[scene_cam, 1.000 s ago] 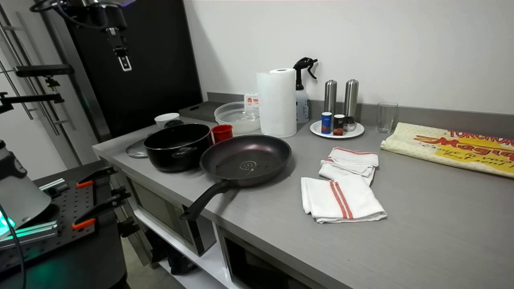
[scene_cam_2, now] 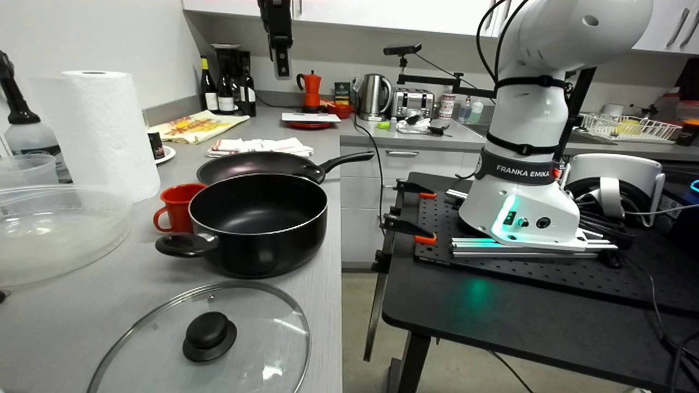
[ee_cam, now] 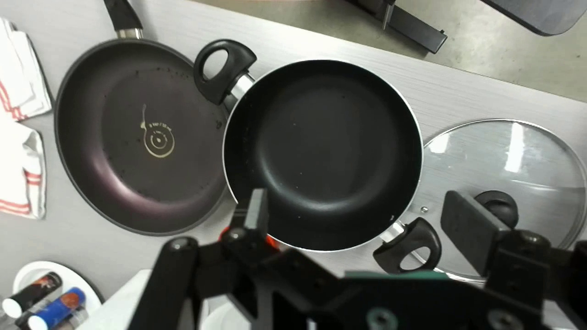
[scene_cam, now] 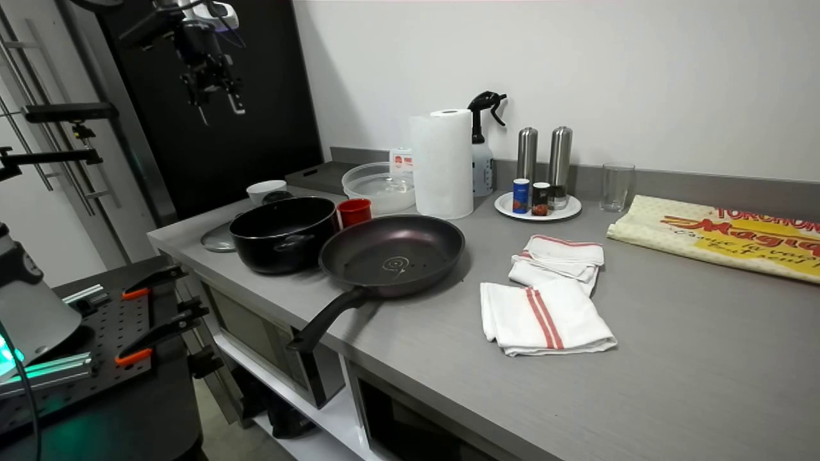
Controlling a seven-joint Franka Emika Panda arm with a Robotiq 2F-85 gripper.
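Note:
My gripper (scene_cam: 223, 115) hangs high over the far left end of the counter, open, with nothing held. In the wrist view its two fingers stand wide apart; the left finger (ee_cam: 256, 211) overlaps the rim of the black pot (ee_cam: 324, 132), and the right finger (ee_cam: 467, 228) appears in front of the glass lid (ee_cam: 512, 143). The pot stands uncovered and empty. Its lid lies flat on the counter beside it, black knob (scene_cam_2: 208, 333) upward. On the pot's other side sits an empty frying pan (scene_cam: 392, 253), its handle reaching past the counter edge.
A red mug (scene_cam_2: 177, 206) stands close to the pot. Behind are a clear plastic bowl (scene_cam: 377, 184), a paper towel roll (scene_cam: 443, 165) and a plate (scene_cam: 538, 215) with shakers. Folded towels (scene_cam: 549, 315) lie right of the pan; the counter's right front is clear.
The gripper has turned about its axis, so both fingers now show apart in exterior view 1, and has shifted slightly rightward. The objects on the counter have not moved.

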